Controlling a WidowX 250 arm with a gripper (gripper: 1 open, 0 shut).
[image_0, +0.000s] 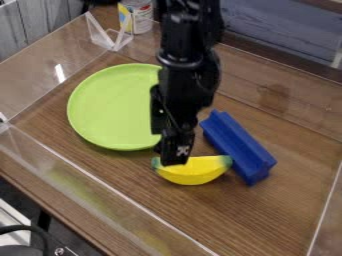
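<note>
The black gripper (174, 142) hangs open over a yellow banana (195, 174), its fingertips low at the banana's upper left. A blue block (238, 147) lies just right of the banana. A green plate (103, 105) sits to the left, partly hidden behind the gripper and arm.
The wooden surface is clear at the right and front. A can (135, 17) and a white object stand at the back left, near the edge. A dark cable runs at the bottom left corner.
</note>
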